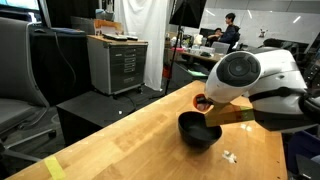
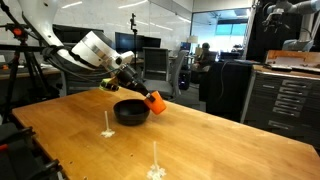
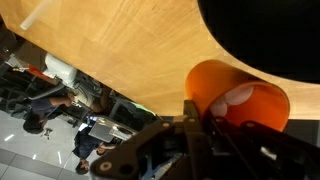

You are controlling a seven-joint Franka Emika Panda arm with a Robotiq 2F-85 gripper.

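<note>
An orange cup point(image 2: 155, 102) is held tilted beside the black bowl point(image 2: 131, 112), just past its rim. My gripper point(image 2: 146, 95) appears shut on the cup's thin wall. In the wrist view the cup point(image 3: 240, 90) opens toward the camera, with pale, rounded pieces point(image 3: 238, 94) inside; the dark fingers overlap its near edge. Part of the bowl point(image 3: 275, 30) fills that view's upper right. From exterior view 1, the cup point(image 1: 203, 103) shows at the bowl's point(image 1: 199, 130) far edge, mostly hidden. What the bowl contains cannot be seen.
Small white items point(image 2: 107, 130) lie on the wooden table near the bowl. Broad bare tabletop point(image 1: 120, 150) stretches away from the arm. A drawer cabinet point(image 2: 275, 100) stands beyond the table.
</note>
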